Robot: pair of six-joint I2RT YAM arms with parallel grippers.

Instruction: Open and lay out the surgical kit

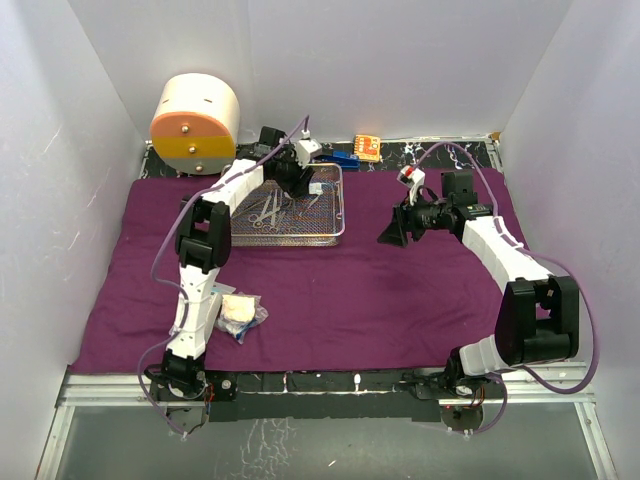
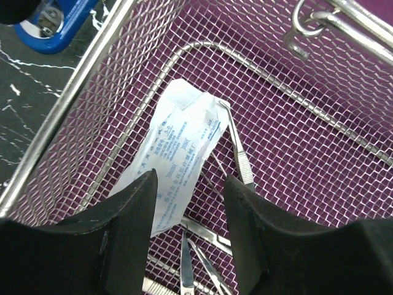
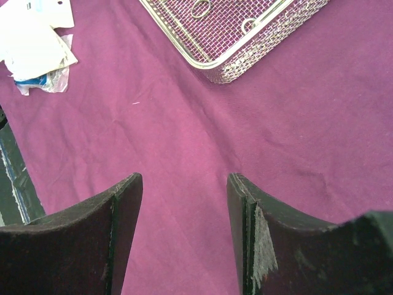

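The wire mesh tray lies on the purple cloth towards the back, with several metal instruments in it. My left gripper hangs over the tray's right back part. In the left wrist view its fingers stand apart above a white paper pouch with blue print, and no grip on it shows. Tweezers lie against the pouch's upper right end, and more instruments show below it. To the right of the tray, my right gripper is open above bare cloth, nothing between its fingers.
A plastic bag with a white pad lies at the front left, beside a printed packet mostly hidden by my left arm. Behind the tray are a blue object and an orange box. The cloth's middle and right are clear.
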